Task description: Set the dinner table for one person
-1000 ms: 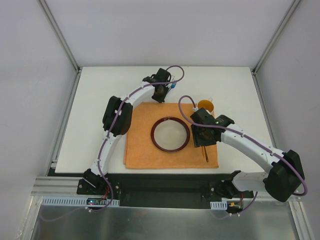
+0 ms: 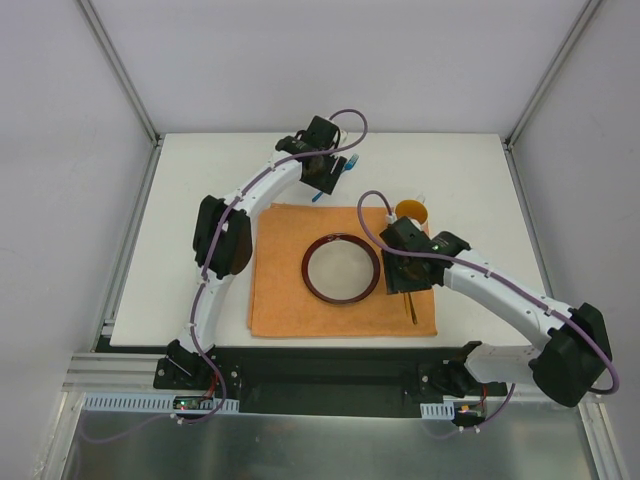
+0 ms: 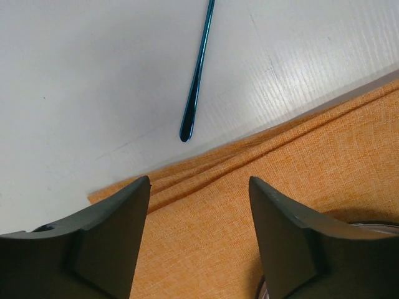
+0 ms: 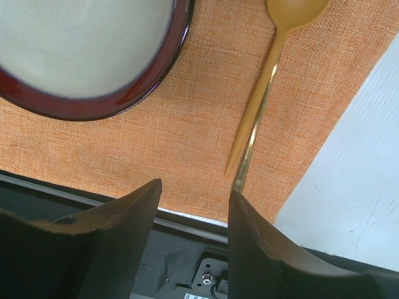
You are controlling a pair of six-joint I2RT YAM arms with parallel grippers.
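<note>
A blue fork [image 2: 352, 160] lies on the white table just behind the orange placemat. My left gripper [image 2: 323, 184] hovers over the fork's middle and covers part of it. In the left wrist view the blue handle [image 3: 195, 84] stretches away beyond the parted fingers of my left gripper, with only cloth beneath them. A dark-red-rimmed plate [image 2: 340, 268] rests mid-placemat [image 2: 280, 310]. On its right, a golden spoon [image 4: 259, 93] and a thinner golden utensil [image 4: 252, 146], its far end hidden, lie side by side. My right gripper, open and empty, is above the placemat near their handle ends.
An orange-yellow mug [image 2: 411, 210] stands at the placemat's back right corner, close behind the right gripper. Bare table [image 2: 460, 180] spreads across the back right and the left side. The front table edge runs just below the placemat.
The left gripper has shifted slightly toward the back of the table, uncovering the fork's handle end and more of its head. The right arm, plate and mug have stayed put.
</note>
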